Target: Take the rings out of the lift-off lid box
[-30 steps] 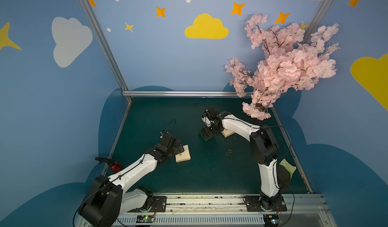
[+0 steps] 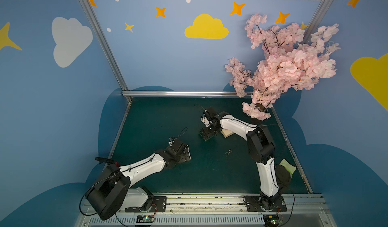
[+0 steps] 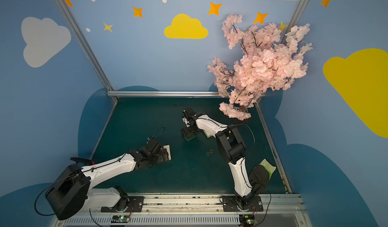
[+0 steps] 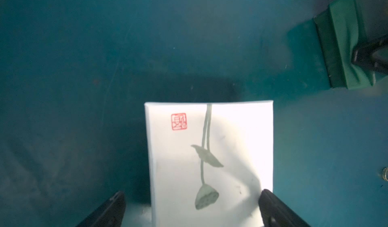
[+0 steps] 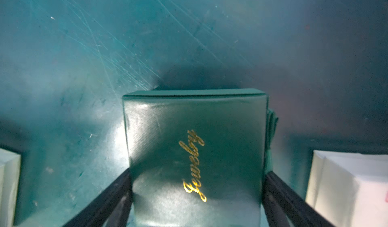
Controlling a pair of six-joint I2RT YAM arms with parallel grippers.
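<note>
A white box (image 4: 226,150) printed with a lotus and red seal lies beneath my left gripper, whose open fingers straddle its near part. My right gripper is open around a dark green box (image 5: 198,142) lettered "Jewelry" in gold, one finger beside each side. In the top left view, two small rings (image 2: 228,152) lie loose on the table to the right of the white box and below the green one.
Further cream-white boxes (image 5: 347,186) stand on either side of the green box in the right wrist view. Pink blossom branches (image 2: 283,69) fill the back right; a dark bag with green (image 2: 286,170) lies at the right front. The back left table is clear.
My left gripper has moved right and toward the front, over the white box, which it now largely covers in the top views. The right arm has shifted only slightly.
</note>
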